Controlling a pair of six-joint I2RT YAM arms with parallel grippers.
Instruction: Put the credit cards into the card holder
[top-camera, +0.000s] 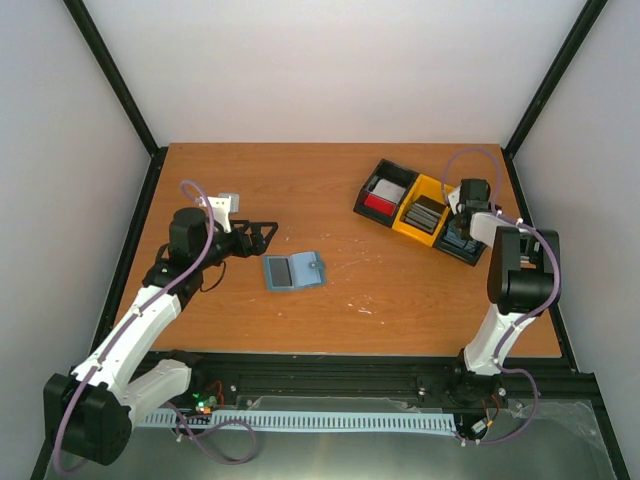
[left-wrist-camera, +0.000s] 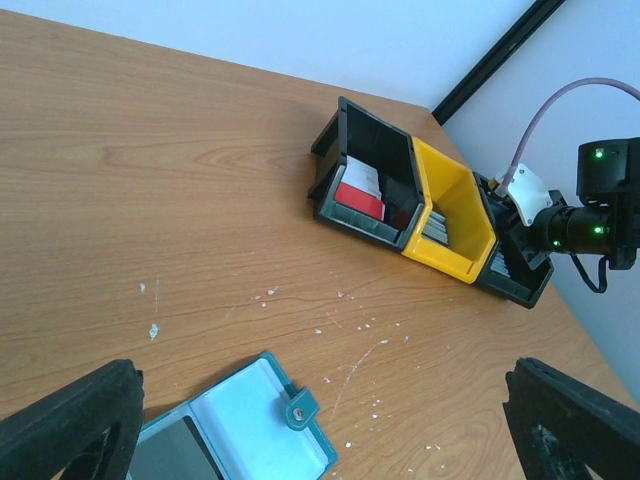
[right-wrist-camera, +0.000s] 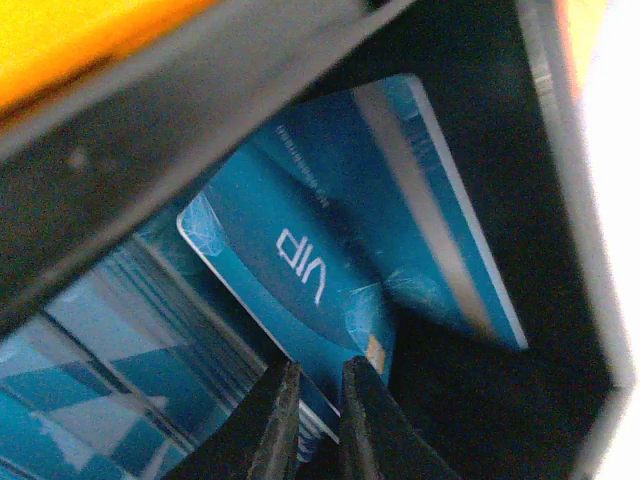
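Observation:
The light blue card holder (top-camera: 306, 269) lies open on the table, also low in the left wrist view (left-wrist-camera: 258, 420). My left gripper (top-camera: 266, 232) hovers open near it, nothing between its fingers. At the back right, my right gripper is down inside the black right-hand bin (left-wrist-camera: 515, 285). Its narrow fingertips are at the lower edge of a blue card (right-wrist-camera: 290, 260); whether they grip it cannot be told. More blue cards (right-wrist-camera: 90, 370) stand beside it, and another lies behind.
A yellow bin (top-camera: 411, 228) with grey cards and a black bin (top-camera: 368, 180) with red and white cards adjoin the right-hand bin. The middle and left of the table are clear around the holder.

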